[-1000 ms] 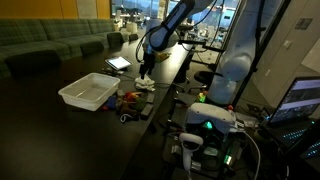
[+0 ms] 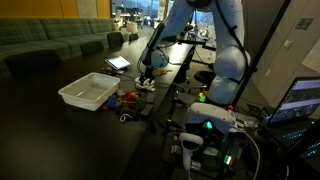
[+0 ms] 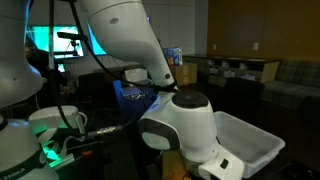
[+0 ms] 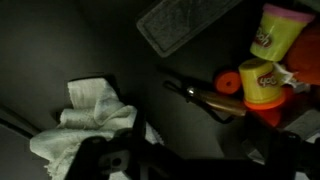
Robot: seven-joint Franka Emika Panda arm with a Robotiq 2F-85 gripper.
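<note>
My gripper is open above the dark table, its dark fingers low in the wrist view, with nothing seen held between them. A crumpled whitish cloth [image 4: 92,128] lies at the left of that view, partly hidden by the gripper. Ahead of the fingers is a small tool with a brown handle [image 4: 220,101], beside yellow tubs [image 4: 262,82]. In exterior view 1, the gripper [image 2: 147,79] hangs just over or beside the cloth [image 2: 146,85]; the exact gap cannot be told. The arm hides the fingertips in exterior view 2.
An open white bin [image 2: 90,92] stands left of the red and dark clutter [image 2: 129,102]. A dark grey block [image 4: 188,22] lies at the top of the wrist view. Left of the bin, the table is bare.
Over the last second the arm has come down and slightly left in exterior view 1, bringing the gripper close to the cloth. The objects on the table look unmoved.
</note>
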